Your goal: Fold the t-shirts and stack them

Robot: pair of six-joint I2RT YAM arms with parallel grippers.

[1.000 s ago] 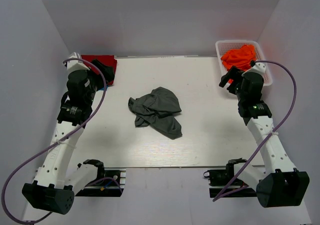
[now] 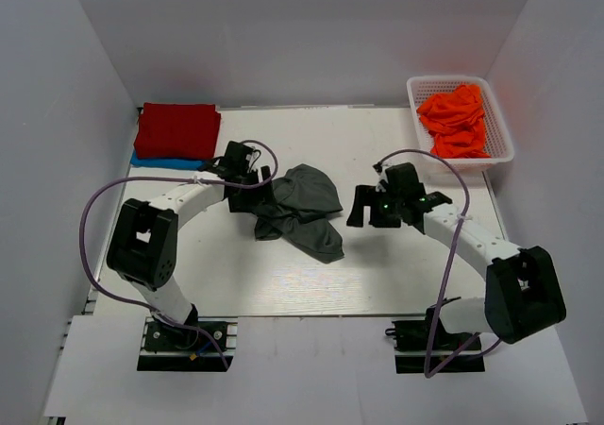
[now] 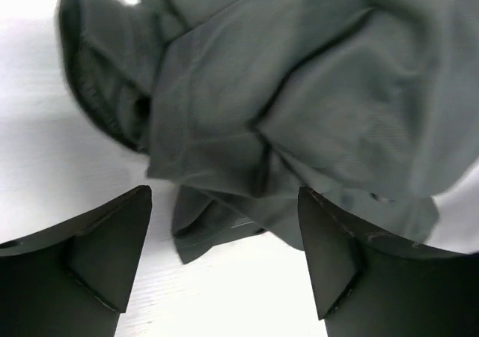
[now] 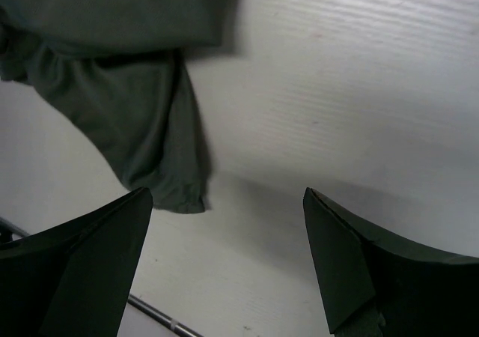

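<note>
A crumpled dark grey-green t-shirt lies in the middle of the white table. Over its left end hovers my left gripper, fingers apart; in the left wrist view the shirt's folds show beyond the fingers, with nothing held. To the right of the shirt, clear of it, my right gripper is open above bare table. The right wrist view shows a shirt flap at the left and an empty gap between the fingers. Folded shirts, red over blue, are stacked at the back left.
At the back right stands a white basket holding crumpled orange-red cloth. Bare table lies in front of the shirt and to its right. Walls enclose the sides and back.
My left gripper has swung from the folded stack to the grey shirt's left end. My right gripper has come from near the basket toward the shirt's right side. The shirt looks unmoved.
</note>
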